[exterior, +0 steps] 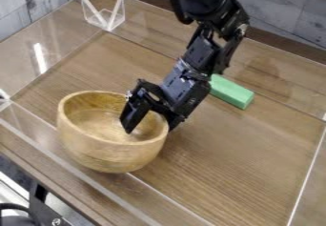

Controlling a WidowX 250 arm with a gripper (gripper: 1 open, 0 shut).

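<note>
A wooden bowl (102, 144) sits at the lower left of the table, tilted slightly. The black gripper (140, 117) reaches down from the top into the bowl's right side; its fingertips are at or just inside the rim, and I cannot make out clearly what, if anything, lies between them. The bowl's inside is partly hidden by the gripper.
A green block (231, 92) lies behind the arm on the right. A clear plastic object (106, 12) is at the back left. The right front and left middle of the wooden table are clear.
</note>
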